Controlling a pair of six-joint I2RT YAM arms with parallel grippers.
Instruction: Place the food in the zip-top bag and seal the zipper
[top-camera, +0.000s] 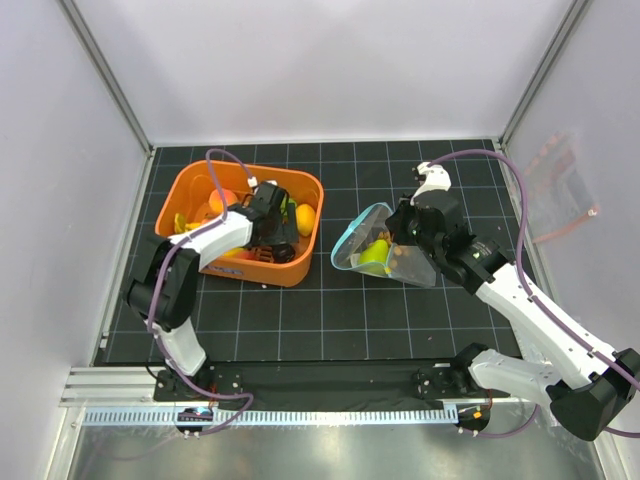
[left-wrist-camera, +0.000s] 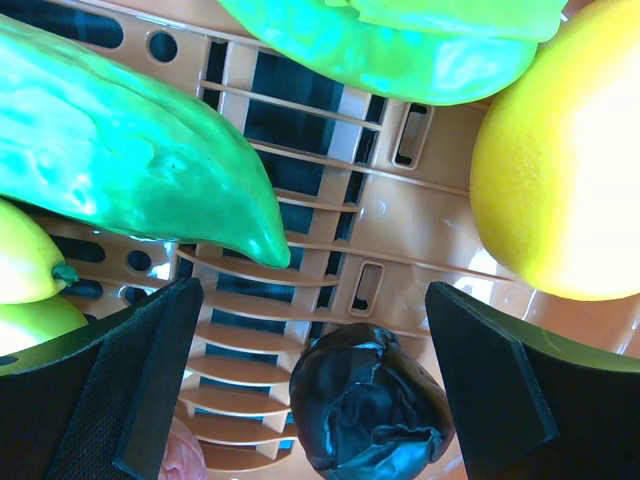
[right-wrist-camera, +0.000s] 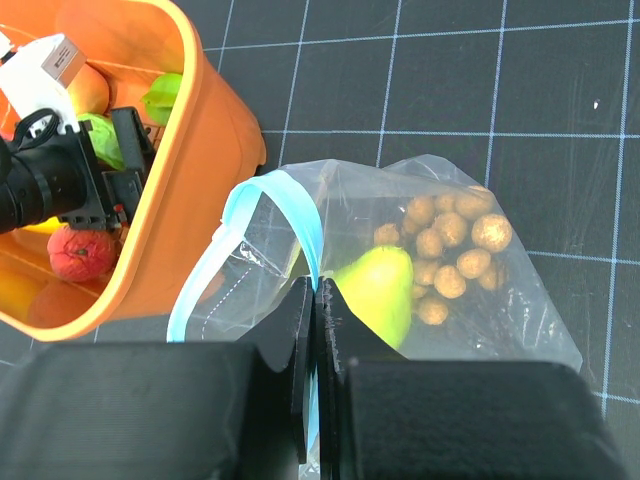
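Observation:
The clear zip top bag (right-wrist-camera: 470, 330) with its light blue zipper (right-wrist-camera: 290, 195) lies on the mat. Inside it are a yellow-green pear-like fruit (right-wrist-camera: 380, 290) and several round brown pieces (right-wrist-camera: 450, 230). My right gripper is shut on the bag's edge at the blue strip, and the mouth gapes to the left of it. Down in the orange basket (top-camera: 310, 240), my left gripper stands open with nothing held. A dark, shiny vegetable (left-wrist-camera: 370, 410) shows between its fingers, low in the left wrist view; a long green pepper (left-wrist-camera: 130, 150) lies farther off.
A yellow fruit (left-wrist-camera: 560, 170) and another green vegetable (left-wrist-camera: 400, 50) sit near the left gripper, above the slotted basket floor. The basket's wall surrounds that gripper. Bare mat (top-camera: 285, 325) lies in front of basket and bag.

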